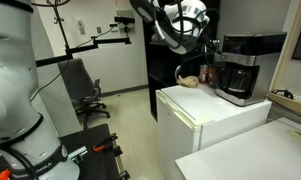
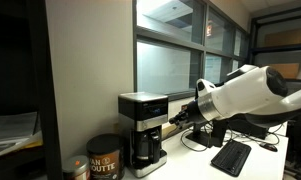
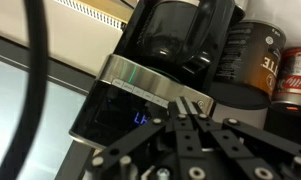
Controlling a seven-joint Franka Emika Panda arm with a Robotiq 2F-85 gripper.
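A black and silver coffee maker (image 1: 252,62) stands on the white cabinet top, its glass carafe (image 3: 173,32) seated inside. In the wrist view, its silver front panel (image 3: 140,78) with a lit blue display lies just beyond my gripper. The fingers are together, with nothing visible between them. From the second exterior view, my gripper (image 2: 173,122) is close to the machine's upper front. Whether the fingertips touch the panel I cannot tell.
A large coffee can (image 2: 105,158) and a smaller can (image 3: 293,75) stand beside the machine. A tan object (image 1: 188,81) lies at the cabinet's far edge. The white cabinet top (image 1: 205,105) in front is clear; a keyboard (image 2: 231,157) rests farther off.
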